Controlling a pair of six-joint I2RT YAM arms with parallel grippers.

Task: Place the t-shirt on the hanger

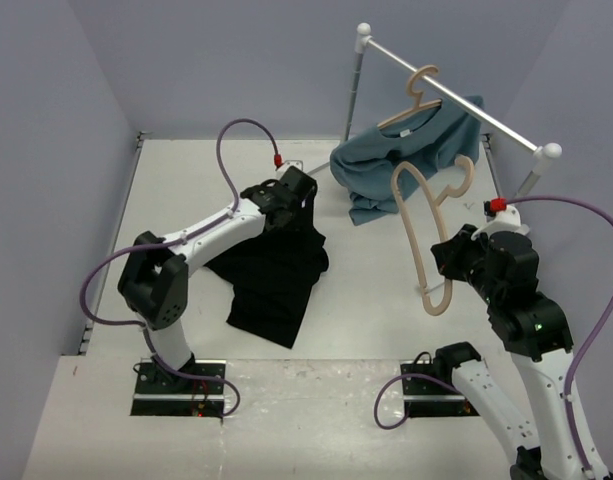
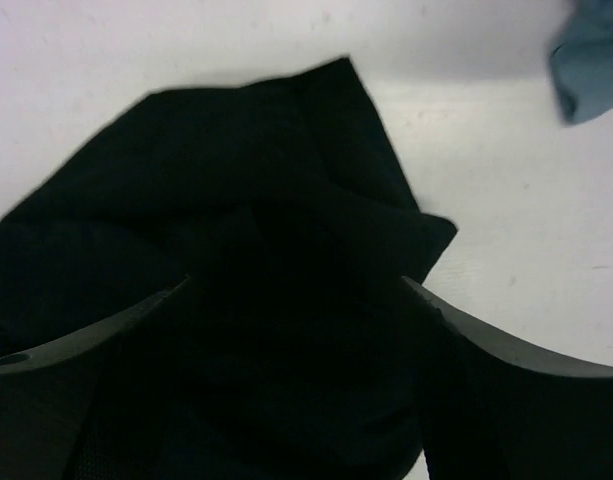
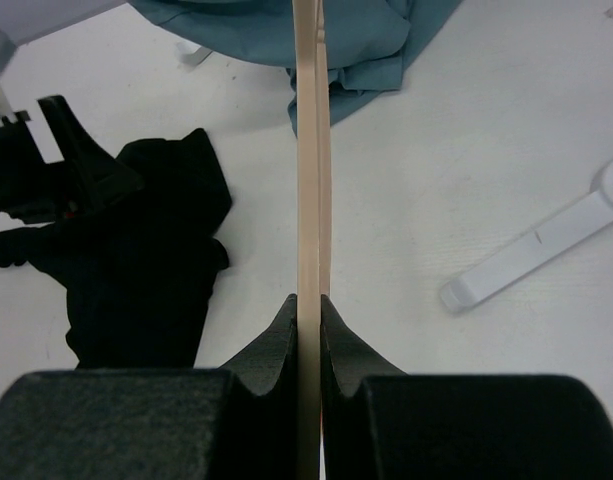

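Note:
The black t-shirt (image 1: 276, 285) lies crumpled on the white table, left of centre. Over its upper part hovers my left gripper, its fingers (image 2: 526, 365) wide apart with dark cloth below and between them; no pinch on the cloth shows. At the right, a wooden hanger (image 1: 411, 225) is held in the air, clear of the shirt, by my right gripper, which is shut on its bar. The hanger runs straight up the right wrist view, seen edge-on.
A white rack (image 1: 456, 90) stands at the back right. From its rail hangs a blue-grey garment (image 1: 386, 165) on another wooden hanger (image 1: 416, 95). Bare table lies between the black shirt and the right arm. A rack foot (image 3: 531, 250) rests on the table at right.

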